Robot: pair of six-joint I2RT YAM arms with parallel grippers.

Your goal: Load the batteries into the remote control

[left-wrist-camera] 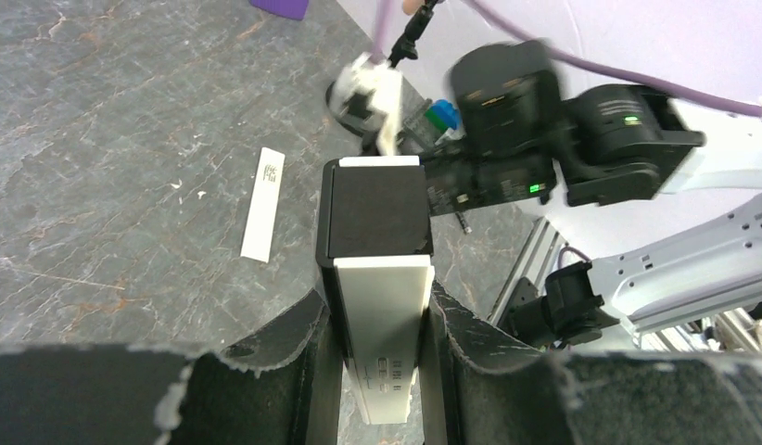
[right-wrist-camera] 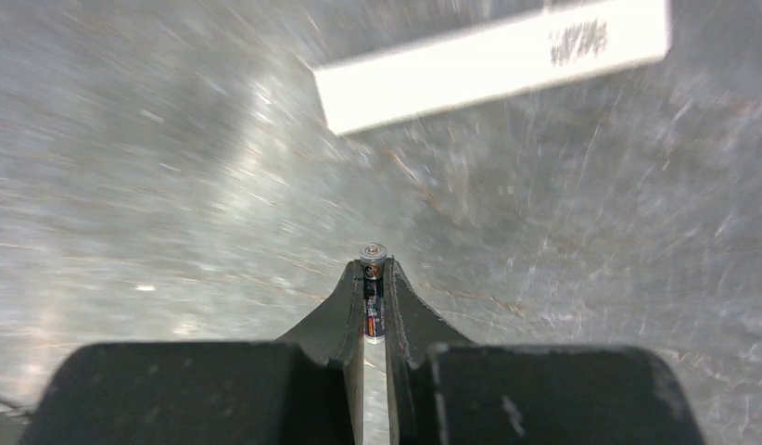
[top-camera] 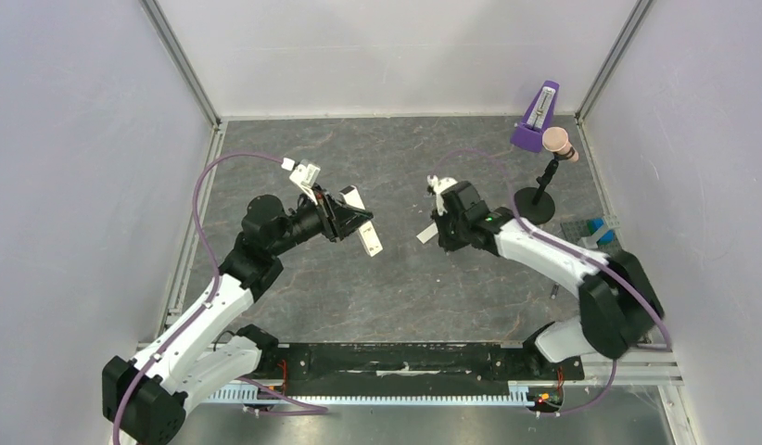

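Observation:
My left gripper (top-camera: 345,219) is shut on the white-and-black remote control (left-wrist-camera: 377,324), held above the table left of centre; its black end faces up in the left wrist view. My right gripper is shut on a small battery (right-wrist-camera: 374,295), held between its fingertips over the grey table. A white strip, likely the remote's battery cover, lies flat on the table (top-camera: 405,287) near the right gripper, also visible in the left wrist view (left-wrist-camera: 262,204). The right arm is blurred in the top view.
A purple object (top-camera: 526,134) stands at the back right, beside a black stand (top-camera: 533,206) with a pink top. Blue and grey items (top-camera: 595,229) lie at the right edge. The back middle and front middle of the table are clear.

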